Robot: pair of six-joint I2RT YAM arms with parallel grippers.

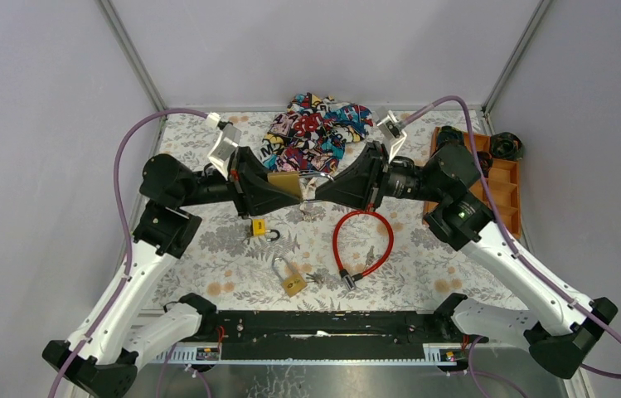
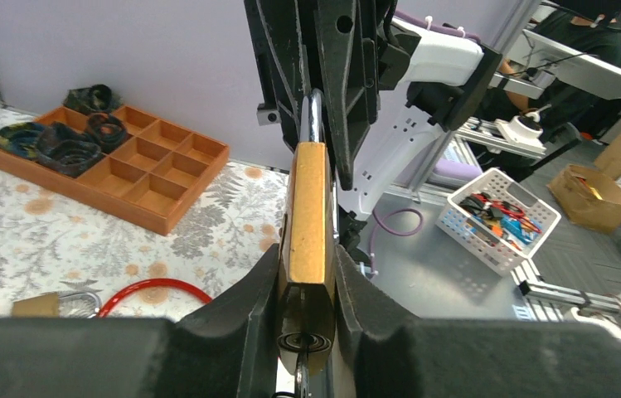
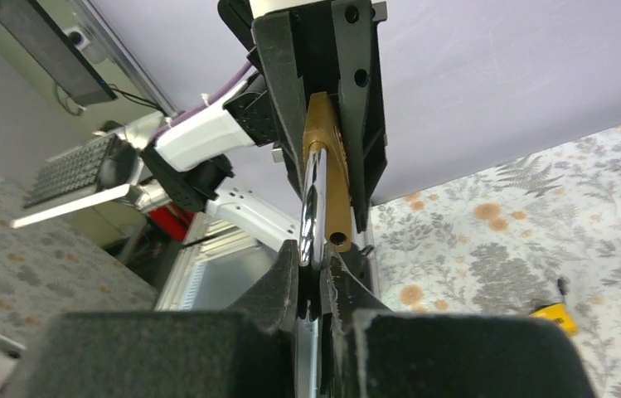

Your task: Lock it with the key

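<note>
Between the arms, in the top view, a brass padlock (image 1: pixel 283 182) is held above the table. My left gripper is shut on its body. On the far side, my right gripper is shut on the padlock's silver shackle (image 3: pixel 314 203). One shackle leg meets the body; beside it a hole (image 3: pixel 337 239) shows in the brass. The left wrist view shows the round lock cylinder (image 2: pixel 304 342) at the body's end, with thin metal below it; whether that is a key I cannot tell.
On the table lie a second brass padlock (image 1: pixel 293 284) with keys (image 1: pixel 315 278) beside it, a small yellow padlock (image 1: pixel 258 226) and a red cable lock (image 1: pixel 362 214). A patterned cloth (image 1: pixel 311 133) lies at the back, a compartment box (image 1: pixel 503 195) at the right.
</note>
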